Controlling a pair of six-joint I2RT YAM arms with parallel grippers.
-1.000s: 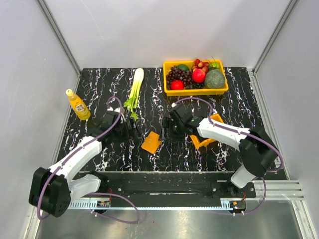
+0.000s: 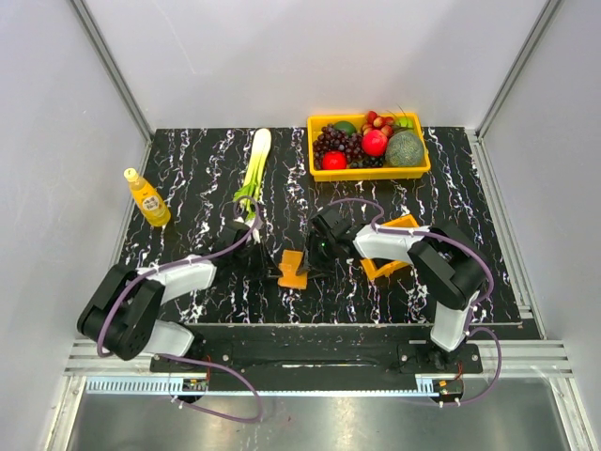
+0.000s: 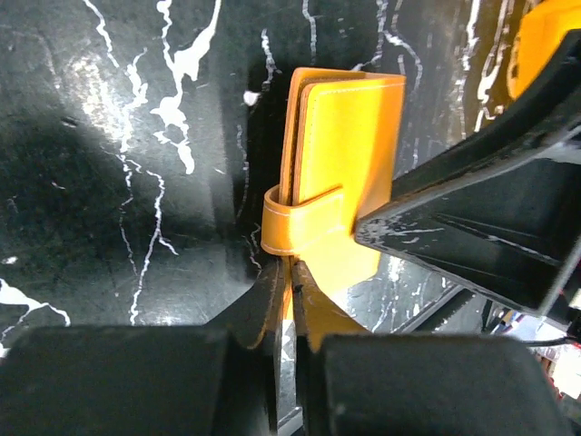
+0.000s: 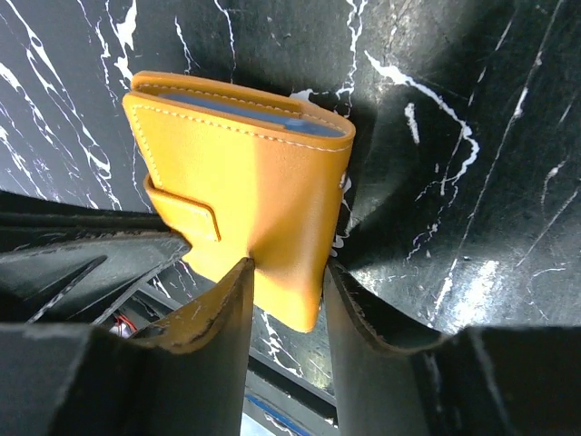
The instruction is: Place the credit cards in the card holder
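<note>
The orange leather card holder (image 2: 292,270) lies at the front middle of the black marbled surface, between both grippers. My left gripper is shut on one end, just by its strap, in the left wrist view. My right gripper is shut on the opposite side; the right wrist view shows a pale bluish inner layer (image 4: 236,113) along the holder's opening. I cannot make out separate cards in these views.
A yellow basket of fruit (image 2: 369,171) stands at the back right, celery (image 2: 254,164) at the back middle, and a yellow bottle (image 2: 150,199) at the left. An orange tray (image 2: 385,268) sits partly under the right arm.
My left gripper has come down and right onto the card holder, and my right gripper has closed in from above. The holder has turned to lie straighter.
</note>
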